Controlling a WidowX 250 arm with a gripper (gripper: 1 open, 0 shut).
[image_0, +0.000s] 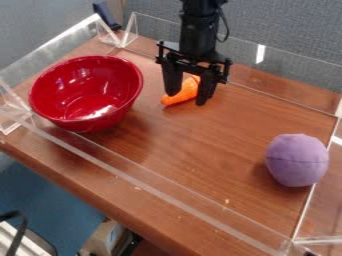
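Note:
My black gripper (189, 80) hangs at the upper middle of the camera view, its two fingers apart and lowered over an orange carrot-like object (179, 95), which is partly hidden behind them. To the left is a red bowl (83, 95), empty. A purple ball (297, 159) rests at the right side of the wooden table.
Clear low walls border the table (187, 170) at the back, left, front and right. The middle and front of the wooden surface are bare. A grey wall stands behind.

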